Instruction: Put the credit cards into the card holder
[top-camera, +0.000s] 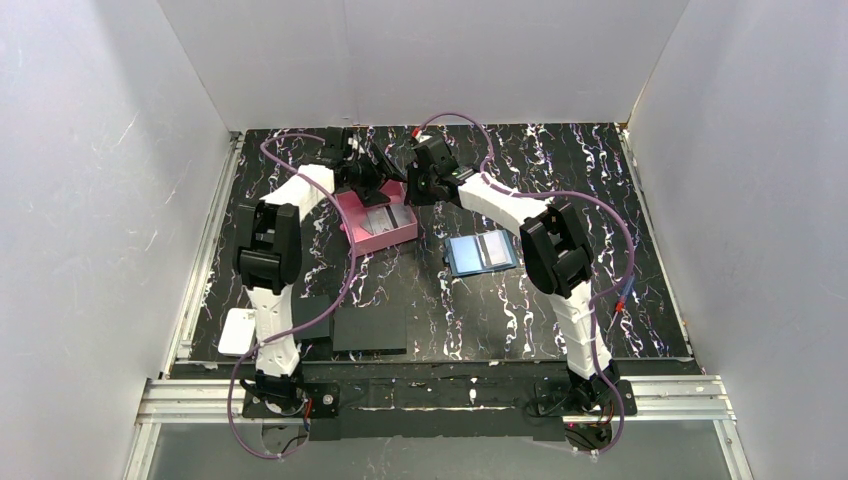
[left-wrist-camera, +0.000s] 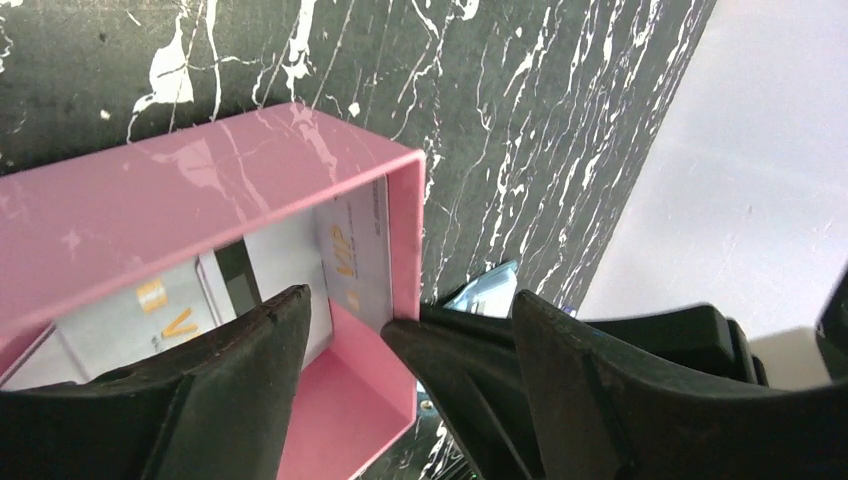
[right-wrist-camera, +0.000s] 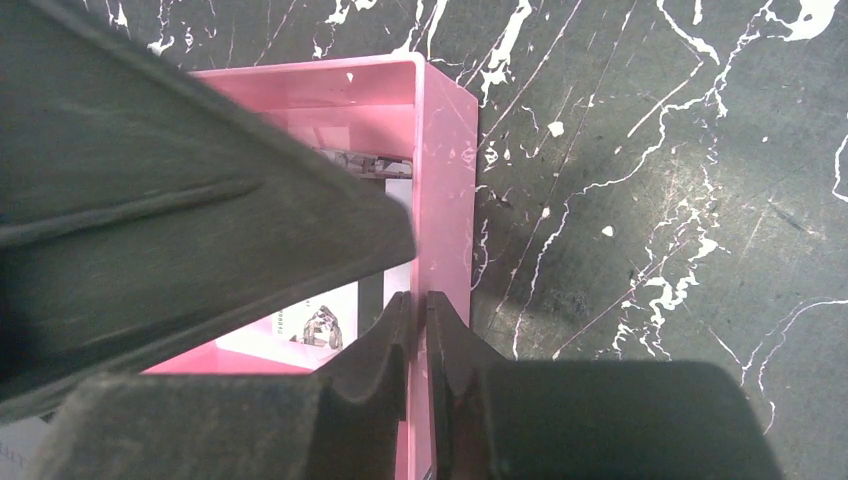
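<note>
The pink box (top-camera: 385, 240) holds several cards. In the left wrist view, a grey VIP card (left-wrist-camera: 352, 245) stands against one inner wall, and a white card with gold print (left-wrist-camera: 150, 310) lies on the bottom. My left gripper is open above the box, with its fingers spread and no card between them. My right gripper is shut on the box's right wall (right-wrist-camera: 445, 210), one finger inside and one outside. The blue card holder (top-camera: 480, 252) lies on the table to the right of the box, clear of both grippers.
Two dark flat blocks (top-camera: 369, 329) and a white piece (top-camera: 237, 331) lie at the front left. Purple cables (top-camera: 352, 260) hang over the arms, one crossing beside the box. Dark marbled table is free around the card holder.
</note>
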